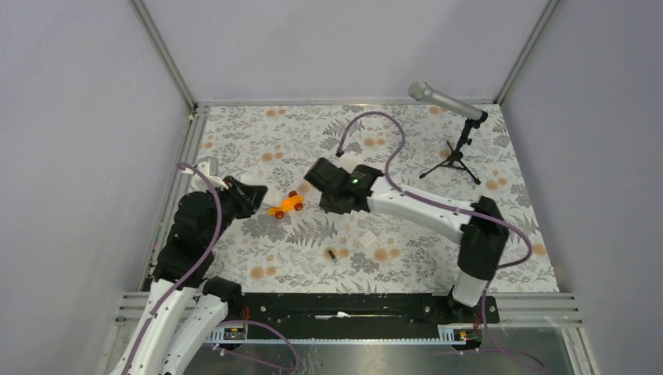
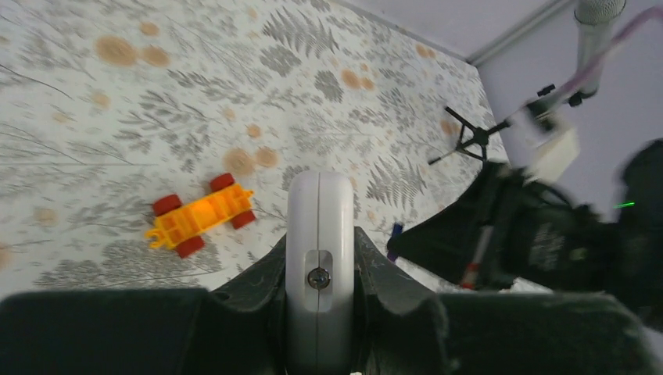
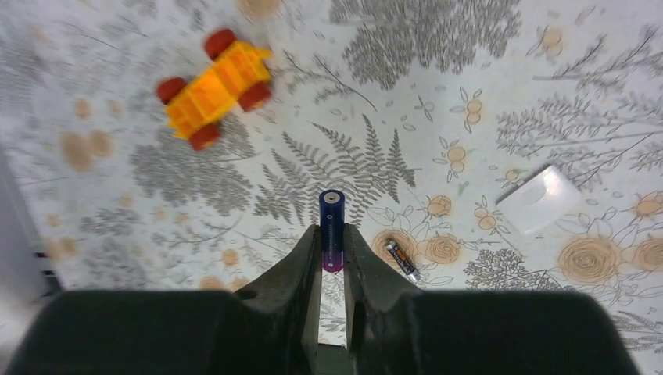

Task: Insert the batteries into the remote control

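Observation:
In the left wrist view a white remote control (image 2: 320,234) stands on end between the fingers of my left gripper, which is shut on it. Its battery compartment does not show there. My right gripper is shut on a battery (image 3: 332,226) with a dark blue and purple wrapper, held upright above the table. A second, dark battery (image 3: 402,259) lies loose on the tablecloth, below and to the right of the held one. The white battery cover (image 3: 539,200) lies flat farther right in the right wrist view.
An orange toy car (image 1: 288,205) with red wheels sits between the two grippers. A microphone on a small tripod (image 1: 456,156) stands at the back right. The back middle of the patterned table (image 1: 305,129) is clear.

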